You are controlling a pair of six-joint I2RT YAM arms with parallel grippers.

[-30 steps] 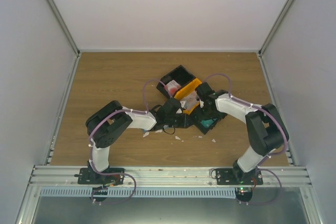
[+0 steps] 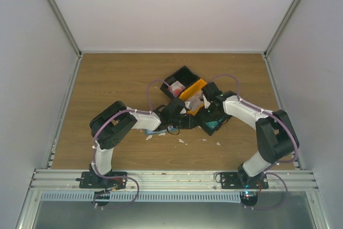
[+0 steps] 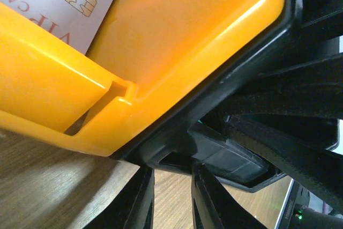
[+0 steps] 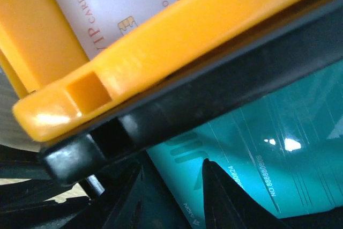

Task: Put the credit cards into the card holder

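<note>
The card holder stands in the middle of the table, with a far black compartment [image 2: 186,75], a yellow middle one [image 3: 177,20] and a near black one [image 4: 214,103]. A white VIP card [image 3: 59,4] lies in the yellow part. In the near black part lies a teal card [image 4: 246,148]. My left gripper is at the near black part's corner, its fingers closed on the rim, though the contact is partly hidden. My right gripper is over the teal card, fingers parted, with nothing clearly held between them.
A red and white card [image 2: 177,88] lies in the far black compartment. Under the left forearm a blue flat thing [image 2: 155,131] shows on the table. Small white scraps [image 2: 181,141] are scattered in front of the holder. The table's left side and front are otherwise clear.
The right arm has shifted slightly to the right, its elbow outward. The left arm has moved a little, uncovering more of the blue flat thing. The holder looks unmoved.
</note>
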